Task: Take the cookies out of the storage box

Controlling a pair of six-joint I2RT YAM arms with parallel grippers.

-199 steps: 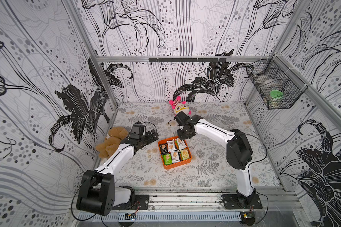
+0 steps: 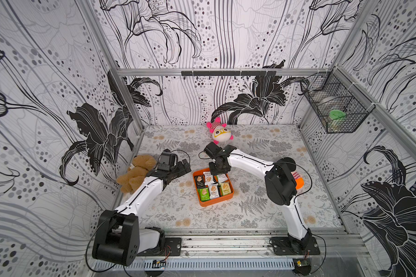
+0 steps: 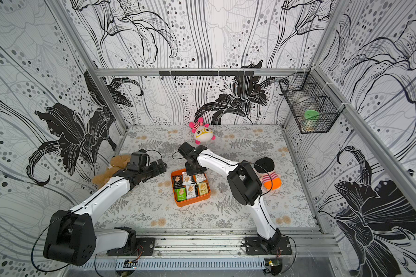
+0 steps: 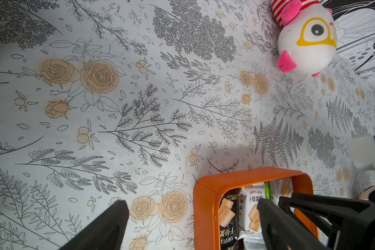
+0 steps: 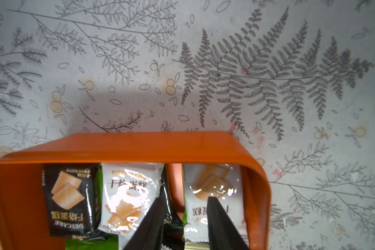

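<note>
An orange storage box (image 2: 229, 196) full of cookie packets stands mid-table: black, white, green and yellow ones. In the right wrist view a black packet (image 5: 70, 200), a white packet (image 5: 129, 191) and another white packet (image 5: 212, 187) lie along its back wall. My right gripper is over the back right of the box, fingers apart, between the two white packets, holding nothing that shows. My left gripper stands open left of the box with nothing between its fingers.
A pink-and-white plush (image 2: 221, 133) lies at the back, a brown teddy (image 2: 129, 180) at the left beside my left arm, an orange-and-black plush (image 3: 271, 182) at the right. A wire basket (image 3: 312, 108) hangs on the right wall. Table space is clear at back and front right.
My right gripper has moved left over the box, and the right arm's elbow has shifted left with it. The left arm has barely moved.
</note>
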